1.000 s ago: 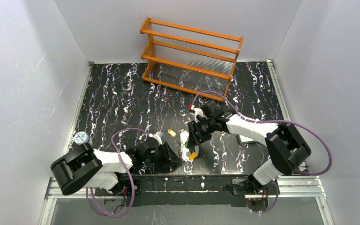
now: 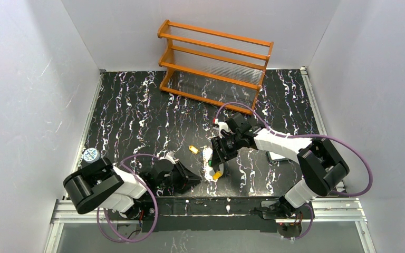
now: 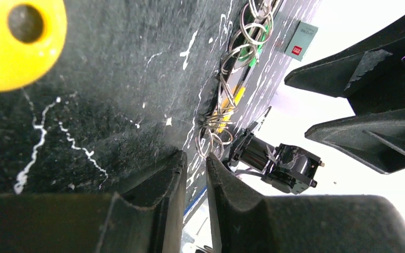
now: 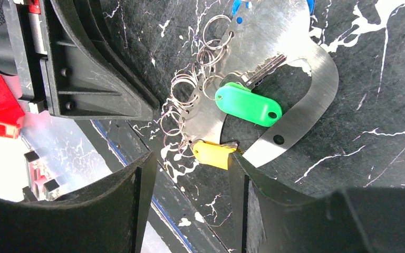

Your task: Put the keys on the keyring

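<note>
A flat metal holder [image 4: 306, 113] with several wire rings [image 4: 176, 100] along one edge lies on the dark marbled table. On it rest a green-tagged key [image 4: 248, 105] and a yellow tag [image 4: 211, 154], the latter near the lower rings. Another yellow tag [image 2: 193, 149] lies apart on the table; it appears large in the left wrist view [image 3: 21, 42]. My right gripper is over the holder, fingers apart, with the yellow tag visible beyond the gap. Left of the holder, my left gripper is low, a narrow gap between its fingers and nothing held.
An orange wooden rack [image 2: 216, 63] stands at the back. A round white-topped item [image 2: 91, 155] sits at the left edge, and a pale flat item [image 2: 277, 156] lies at the front side of the right arm, partly under it. The table's back left is clear. Both grippers are close together.
The right arm and the tags look unmoved.
</note>
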